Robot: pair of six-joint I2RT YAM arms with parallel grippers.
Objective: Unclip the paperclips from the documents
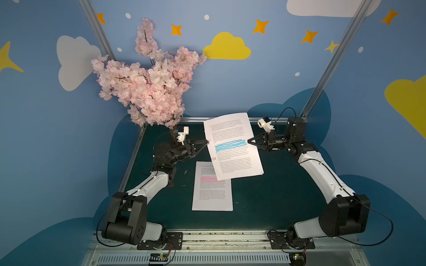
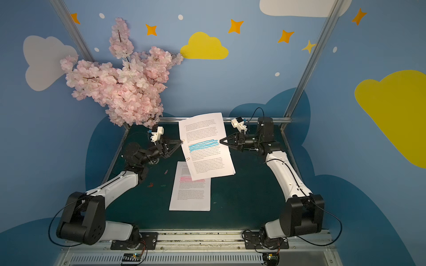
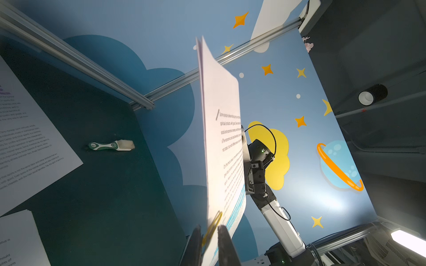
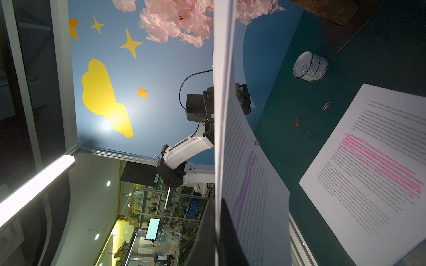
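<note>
A stapled-looking sheaf with a blue highlighted band, the document [image 1: 230, 161], is held up off the table. At its right edge my right gripper [image 1: 249, 141] is shut on the paper; in the right wrist view the edge runs between its fingers. Against the left edge, my left gripper is partly open, its fingers [image 3: 225, 246] on either side of the sheaf's edge and a yellow paperclip [image 3: 215, 223]. Whether they touch the clip cannot be told. Lower on that same edge sits an orange-red paperclip [image 1: 213, 158].
Under the raised sheaf, a pink-highlighted document [image 1: 213, 197] lies flat. Loose clips lie left of it: pink [image 4: 326, 106], red [image 4: 296, 121] and green [image 4: 309, 134]. A tin [image 4: 310, 66] and a brush [image 3: 111, 145] are near the back. The table's right side looks clear.
</note>
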